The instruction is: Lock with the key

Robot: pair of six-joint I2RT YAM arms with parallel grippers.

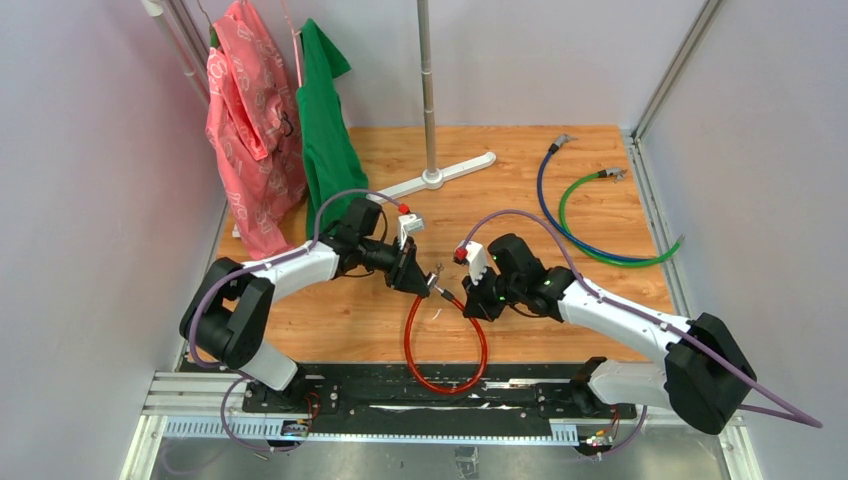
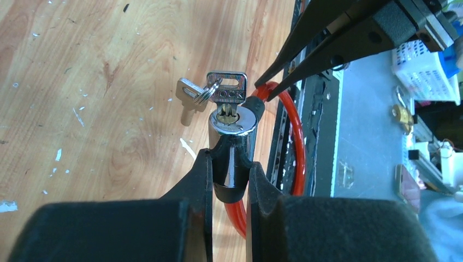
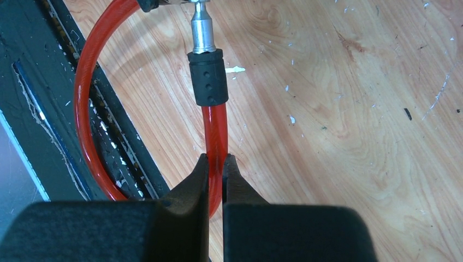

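In the left wrist view the chrome lock body [image 2: 233, 141] stands upright between the fingers of my left gripper, which press on both its sides. One key [image 2: 227, 90] sits in the keyhole on top, and a second key [image 2: 188, 103] hangs from its ring. My right gripper is shut on the red cable [image 3: 215, 128] below its black collar [image 3: 207, 79]. Beyond the collar, the silver pin [image 3: 202, 30] reaches the lock at the top edge of the right wrist view. How far its tip is inside cannot be told.
Blue [image 1: 545, 195] and green [image 1: 563, 208] cable locks lie at the back right. A pink garment [image 1: 250, 130] and a green one [image 1: 325, 130] hang at the left, beside a white stand foot [image 1: 460, 170]. Bare wooden board lies around the grippers.
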